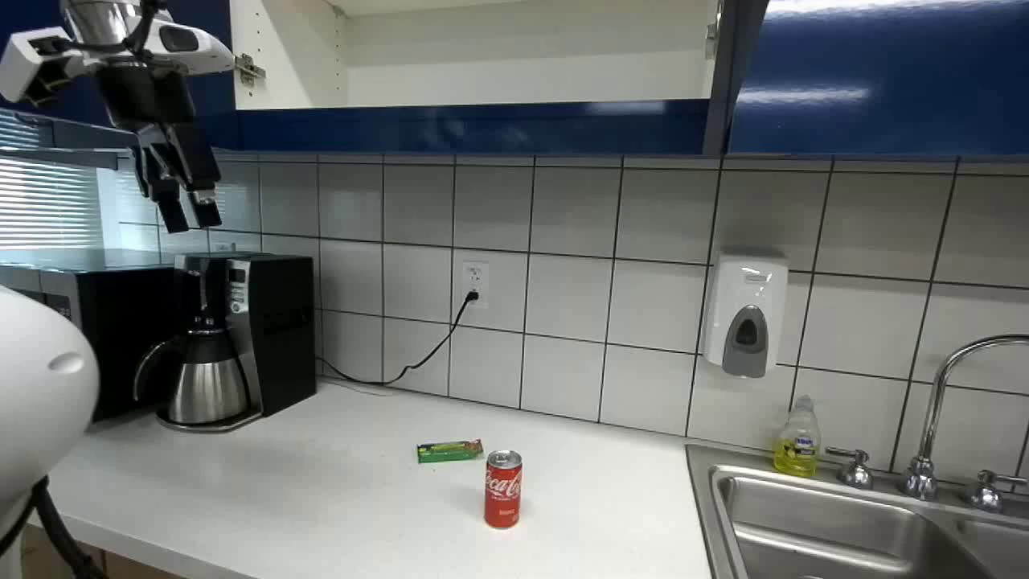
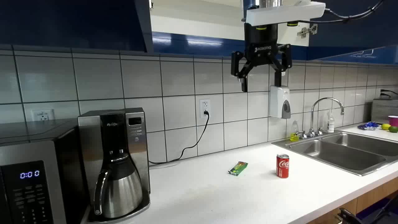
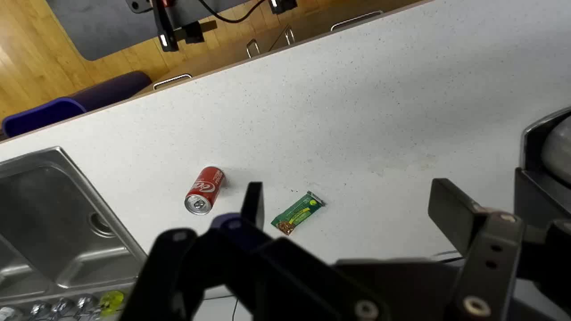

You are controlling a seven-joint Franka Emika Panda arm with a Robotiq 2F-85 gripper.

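High above the counter hangs my gripper (image 2: pixel 261 87), its fingers wide open and nothing between them. Both fingers also show in the wrist view, where the gripper looks down over the counter. A red Coca-Cola can (image 1: pixel 502 489) stands upright on the white counter, with its silver top (image 3: pixel 198 203) visible from above. Near it, on the wall side, a green wrapped snack bar (image 2: pixel 238 168) lies flat, apart from the can. From the wrist, the bar (image 3: pixel 297 213) appears below the space between my fingers, closer to the left one.
A coffee maker (image 2: pixel 89 145) with a steel carafe and a microwave (image 2: pixel 30 179) occupy one end of the counter. The sink (image 1: pixel 820 521) lies at the other. An open cabinet (image 1: pixel 526 58) is above. The counter (image 1: pixel 338 511) has wide bare areas.
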